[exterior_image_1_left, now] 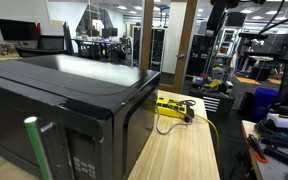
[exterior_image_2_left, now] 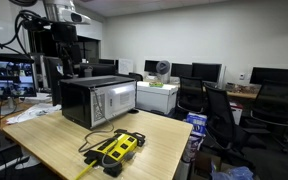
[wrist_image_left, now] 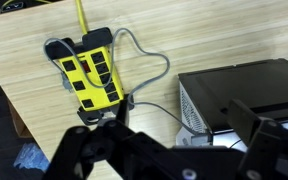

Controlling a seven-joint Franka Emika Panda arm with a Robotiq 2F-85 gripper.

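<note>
A black microwave (exterior_image_1_left: 59,110) rests on the wooden table; its front with a door shows silver-grey in the second exterior view. Beyond its end lies a yellow power strip (wrist_image_left: 91,77) with a grey cable looped over it. In the wrist view my gripper stands open, its dark fingers wide apart, with the tabletop, power strip, cable and microwave below. The arm (exterior_image_2_left: 59,30) reaches in high at the left of the second exterior view, well above the microwave. Its fingers are too dark to make out there.
The table (exterior_image_2_left: 164,135) is bare to the right of the microwave and around the power strip. A yellow cord (wrist_image_left: 81,15) runs off from the strip. A green rod (exterior_image_1_left: 36,145) stands close to the first exterior camera. Office chairs (exterior_image_2_left: 239,125) stand beyond the table.
</note>
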